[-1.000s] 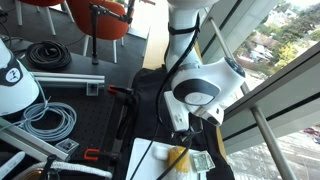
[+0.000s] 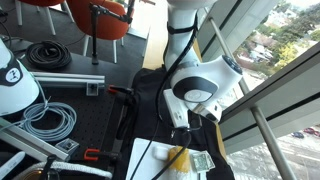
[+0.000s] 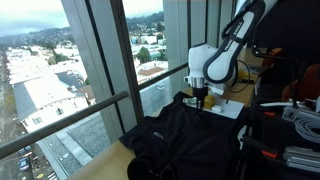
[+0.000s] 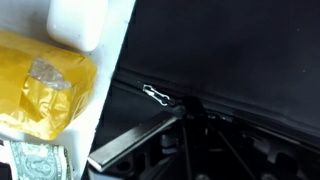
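A small silver metal piece [image 4: 155,95], long and narrow, rests against black cloth [image 4: 215,45] in the wrist view, beside a dark seam line running across it. Just right of this piece, the tips of my gripper are together and the fingers are shut. Whether the metal's near end touches the fingertips cannot be made out, and nothing plainly shows between them. In exterior view 1 my gripper [image 2: 186,131] points down over the dark cloth, by the edge of a white sheet.
Left in the wrist view, a yellow packet [image 4: 45,85], a white object [image 4: 78,20] and a banknote [image 4: 38,162] lie on a white sheet [image 4: 97,98]. A window rail [image 3: 60,125] borders the cloth-covered surface, whose near part is clear.
The arm and gripper have shifted only very slightly over the cloth. The packet, banknote and sheet look unmoved.
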